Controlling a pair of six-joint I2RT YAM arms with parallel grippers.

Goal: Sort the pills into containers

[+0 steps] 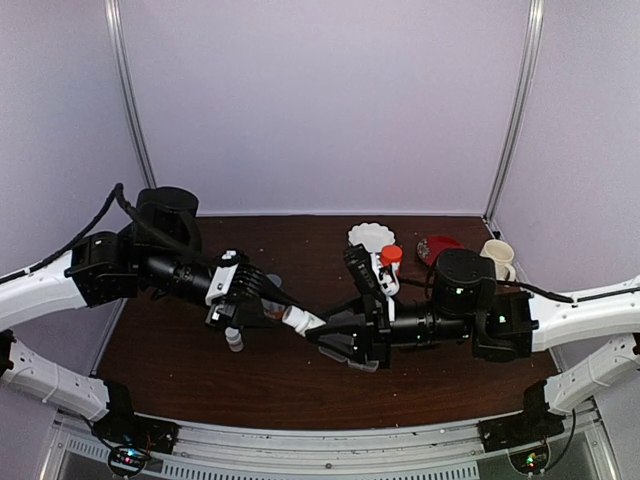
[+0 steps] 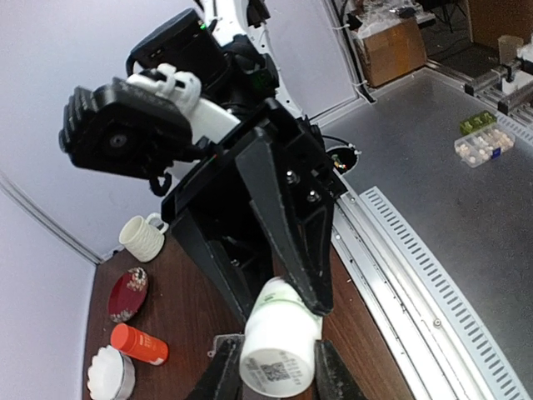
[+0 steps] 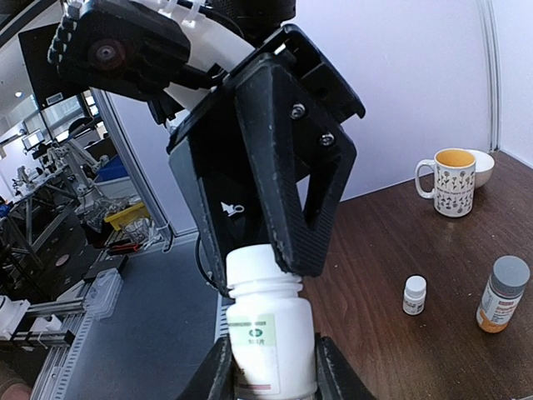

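A white pill bottle (image 1: 302,320) is held in the air between both arms over the middle of the table. My left gripper (image 1: 284,313) is shut on its cap end, and the white cap (image 2: 279,358) faces the left wrist view. My right gripper (image 1: 322,329) is shut around the body, whose green-and-white label (image 3: 254,342) shows in the right wrist view. Beneath the arms lies a clear compartment container (image 1: 362,364), mostly covered by the right gripper.
A small white bottle (image 3: 414,295) and a grey-capped bottle (image 3: 504,293) stand at the left of the table. Toward the back right are a white scalloped bowl (image 1: 371,236), an orange-capped bottle (image 1: 391,254), a red bowl (image 1: 436,246) and a mug (image 1: 498,259). The front table strip is clear.
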